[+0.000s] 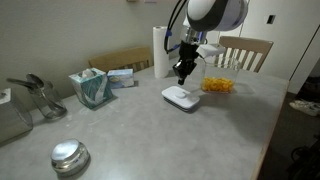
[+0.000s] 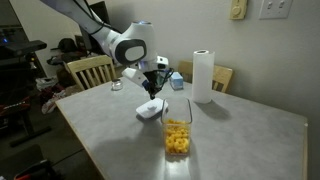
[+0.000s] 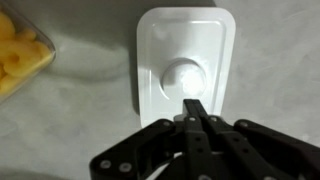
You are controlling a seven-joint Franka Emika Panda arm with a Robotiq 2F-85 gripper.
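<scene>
A white rectangular lid (image 3: pixel 160 60) with a round knob (image 3: pixel 184 78) in its middle lies flat on the table. In the wrist view my gripper is shut, with nothing showing between its fingers, and its tips overlap the near side of the knob. From outside, the gripper (image 1: pixel 180 80) hangs a little above the lid (image 1: pixel 181 97), apart from it. A clear container of yellow-orange pieces (image 2: pixel 177 138) stands close by with its top open.
A paper towel roll (image 1: pixel 161 52), a blue-white box (image 1: pixel 121 78) and a tissue box (image 1: pixel 92 88) stand towards the back. A round silver container (image 1: pixel 70 157) and a clear holder with metal utensils are at the left. The table's middle (image 1: pixel 135 130) is clear.
</scene>
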